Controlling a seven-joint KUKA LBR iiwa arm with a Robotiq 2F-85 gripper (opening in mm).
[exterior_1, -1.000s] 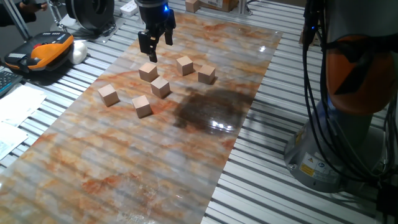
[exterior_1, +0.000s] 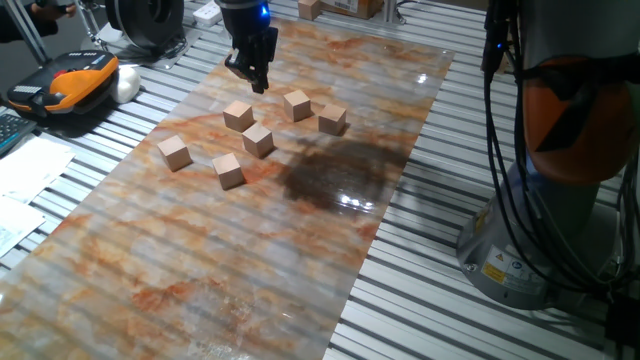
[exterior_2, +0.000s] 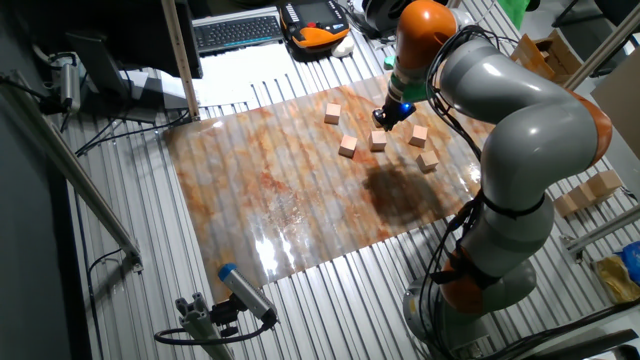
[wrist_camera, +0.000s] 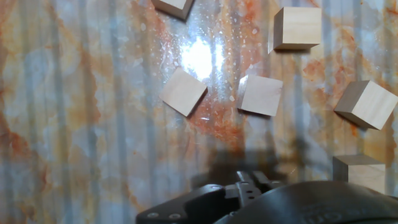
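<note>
Several plain wooden cubes lie loose on the marbled orange-and-grey sheet. Among them, in exterior view 1, are a left cube, a front cube, a middle cube and a right cube. My gripper hangs in the air behind the group, fingertips together and nothing showing between them. From the wrist, the closed fingers sit at the bottom edge, apart from the nearest cube and from another cube.
An orange-and-black device and a white lump stand left of the sheet. More wooden blocks sit beyond the arm at right. The sheet's near half is bare. A camera on a post stands at its front edge.
My gripper's fingers were apart a second ago, narrowed, and now meet. It has stayed nearly in place above the sheet, and the cubes have not moved.
</note>
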